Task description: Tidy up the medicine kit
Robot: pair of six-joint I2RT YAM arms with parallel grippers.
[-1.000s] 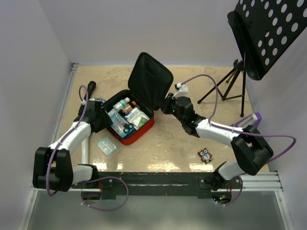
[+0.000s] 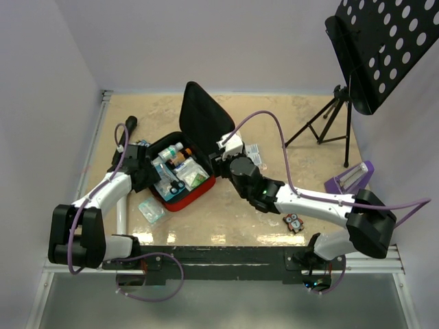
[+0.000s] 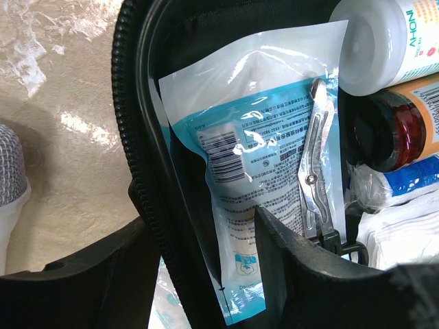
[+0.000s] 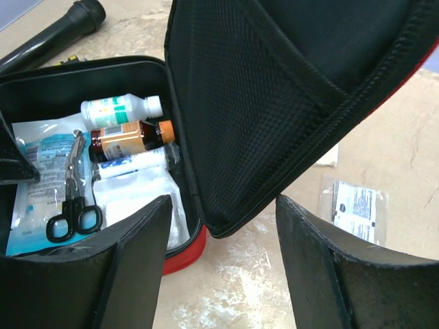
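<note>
The red-and-black medicine case [image 2: 182, 204] stands left of centre, its black lid [image 2: 204, 118] raised and leaning over the right side. Inside lie a blue-white pouch [image 3: 264, 151], scissors [image 3: 315, 164], a white bottle [image 4: 120, 110], a brown bottle [image 4: 130, 139] and a white packet [image 4: 140, 199]. My left gripper straddles the case's left wall, fingers apart. The lid's lower corner sits between the spread fingers of my right gripper, a gap showing on its right. Whether either gripper touches the case is unclear.
On the table are a clear packet [image 2: 151, 210] in front of the case, a flat packet [image 4: 355, 212] right of the lid and a small patterned item [image 2: 293, 223]. A black tripod stand [image 2: 336, 113] and purple object [image 2: 350, 178] occupy the right. The front centre is free.
My right gripper has moved left and slightly toward the front. The lid has shifted left and looks narrower from above; the case has slid slightly left. My left arm has barely moved.
</note>
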